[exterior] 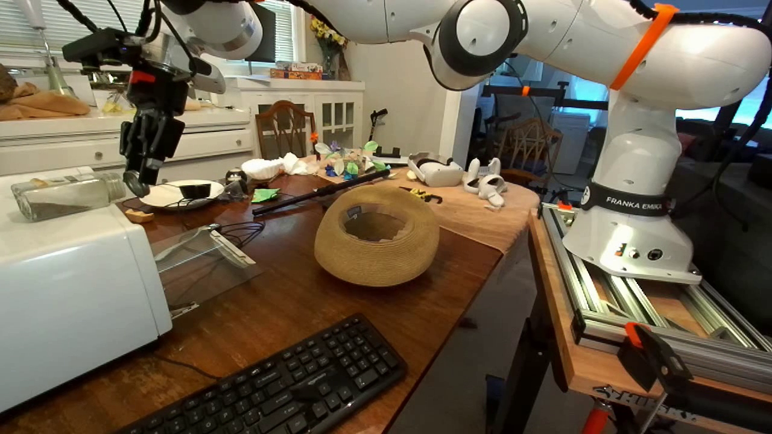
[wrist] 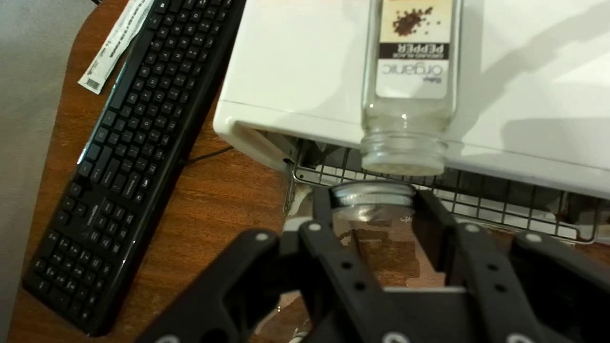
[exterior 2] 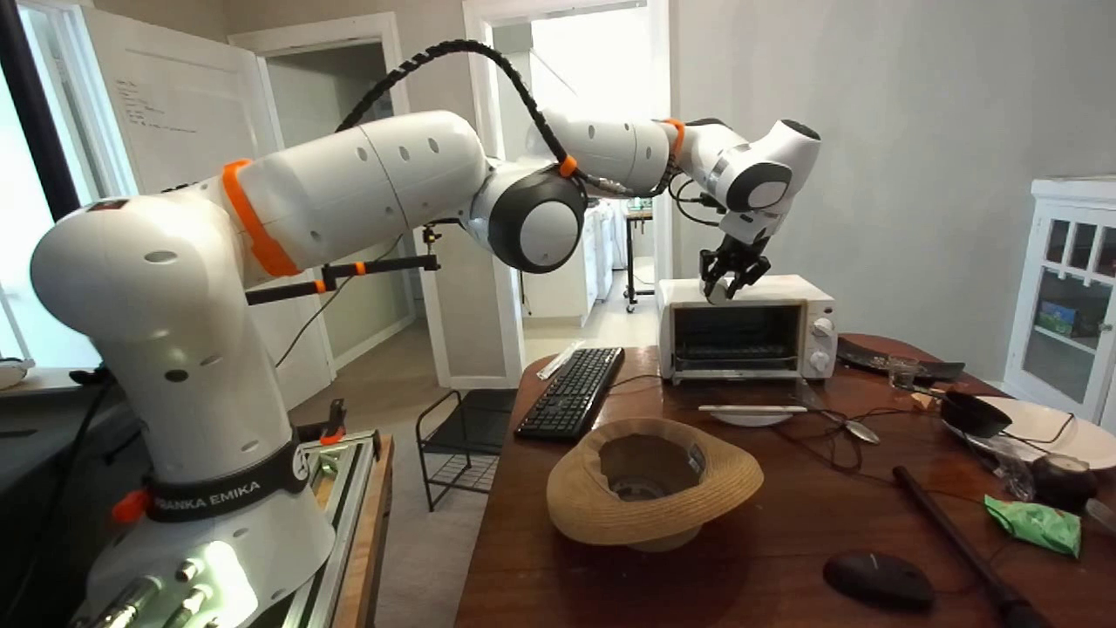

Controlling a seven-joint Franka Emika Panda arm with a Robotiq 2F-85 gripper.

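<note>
A clear glass pepper bottle [wrist: 410, 103] with a printed label lies on its side on top of the white toaster oven [exterior: 72, 282]. Its open mouth juts past the oven's front edge. My gripper is shut on a round, silver-rimmed lid [wrist: 374, 193], just in front of the bottle's mouth. A small gap separates lid and mouth in the wrist view. From the side, the lid [exterior: 135, 183] hangs tilted beneath the fingertips. The bottle is not clearly visible in exterior view 2, where the gripper [exterior 2: 730, 290] overlaps the oven's front.
Below the gripper, the oven's glass door [exterior: 206, 264] hangs open, with a wire rack [wrist: 503, 208] behind. An upturned straw hat [exterior: 376, 235] and black keyboard [exterior: 289, 387] occupy the table. Bare wood [exterior: 239, 311] lies between hat, keyboard and oven.
</note>
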